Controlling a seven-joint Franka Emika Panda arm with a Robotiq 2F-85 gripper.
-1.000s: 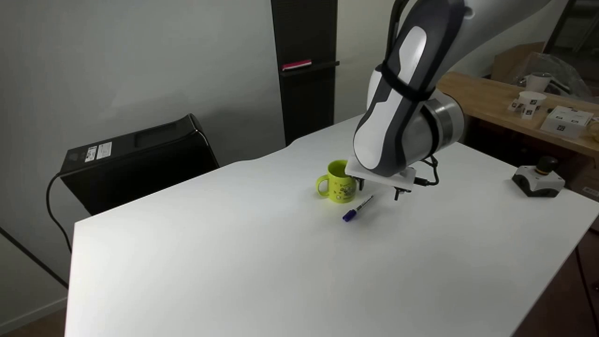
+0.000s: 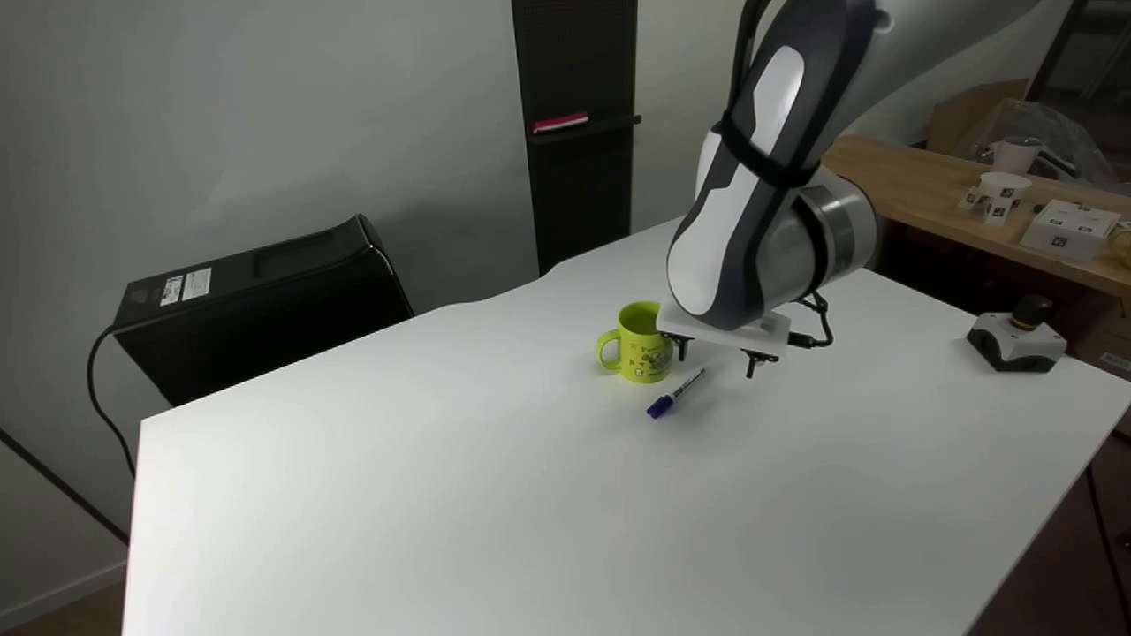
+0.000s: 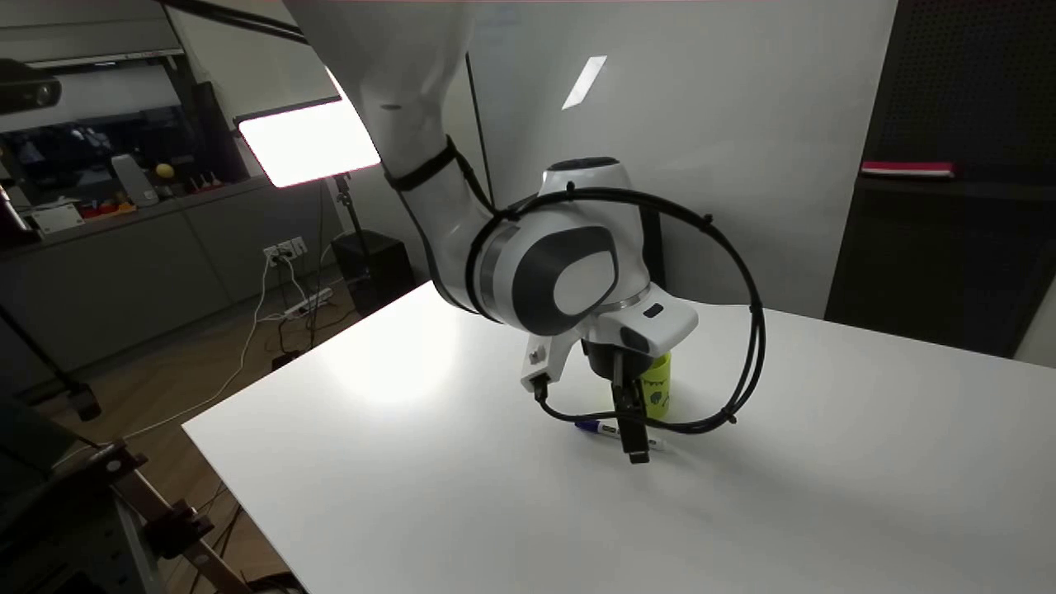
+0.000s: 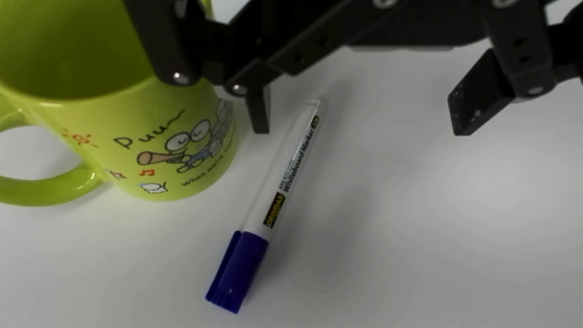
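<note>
A yellow-green mug with a cartoon print stands upright on the white table, its handle pointing left in the wrist view. Beside it, apart from it, lies a white whiteboard marker with a blue cap. Above the table my gripper is open, its fingers wide apart and nothing between them. The marker's uncapped-side end reaches below the gap, nearer the left finger, which hangs close by the mug. In exterior view 1 the gripper is right of the mug; in exterior view 2 the arm partly hides mug and marker.
The white table is bare to the left and front. A black-and-white button box stands near its right edge. A cable loops out from the arm. Behind the table's far edge is a black case.
The gripper's mount has shifted very slightly to the right in exterior view 1. Mug and marker lie where they were.
</note>
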